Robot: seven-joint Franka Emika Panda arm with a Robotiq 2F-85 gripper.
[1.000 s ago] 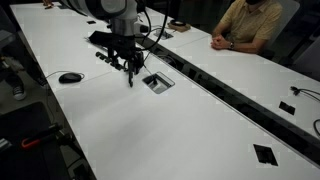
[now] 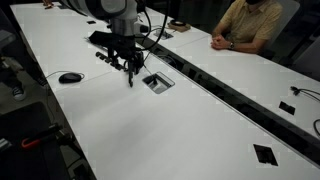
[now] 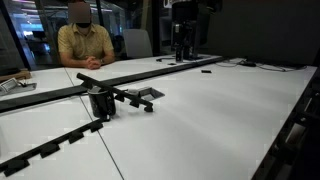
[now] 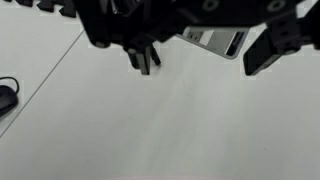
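My gripper is open above the white table [image 2: 130, 140], with bare tabletop showing between its two spread fingers in the wrist view. In exterior view 1 the gripper [image 2: 129, 76] is at the far left part of the table, and in exterior view 2 the gripper [image 3: 183, 52] is at the back. A shallow silver-grey tray [image 4: 218, 41] lies just beyond the fingers in the wrist view. The same tray [image 2: 160, 87] sits right of the gripper in exterior view 1, with something small and dark at it. Nothing is held.
A black computer mouse [image 2: 70, 77] rests left of the arm. Black toothed strips [image 3: 50, 148] edge the table seam, near a dark mount with a long bar [image 3: 115, 90]. A seated person [image 2: 243, 25] leans on the far table. The near tabletop is mostly clear.
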